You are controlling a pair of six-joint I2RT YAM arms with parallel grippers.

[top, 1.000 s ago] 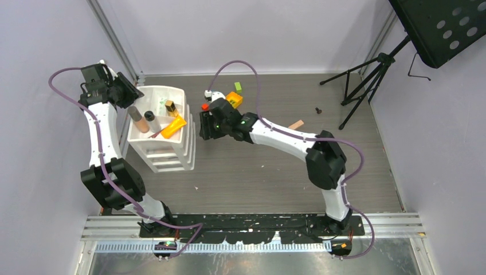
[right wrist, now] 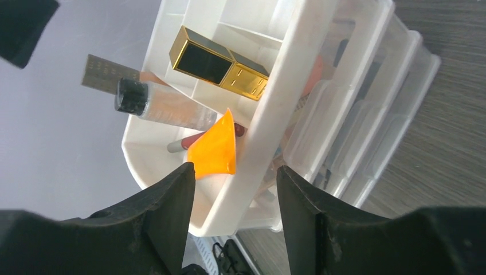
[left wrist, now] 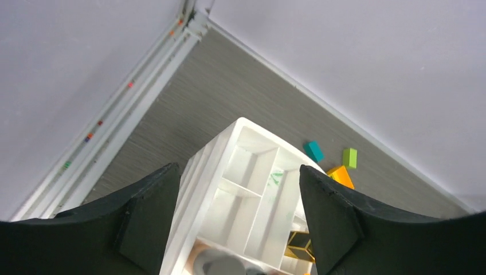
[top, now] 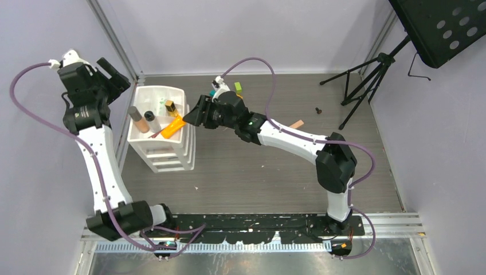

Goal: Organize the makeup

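A white drawer organizer stands at the left with makeup in its open top. A tan bottle, a clear black-capped bottle, a gold-and-black box and an orange tube fill the front and right part. A thin dark red stick lies partly under the tube. My right gripper is open at the organizer's right rim, close to the tube's upper end; nothing shows held. My left gripper is open and empty, above the organizer's left side.
To the right of the organizer lie a teal block, a green block and an orange item. A tan piece rests mid-floor beside the right arm. A black stand occupies the back right. Front floor is mostly clear.
My right gripper came in to the tube's end. The left gripper swung back and left, away from the organizer. The makeup looks unmoved.
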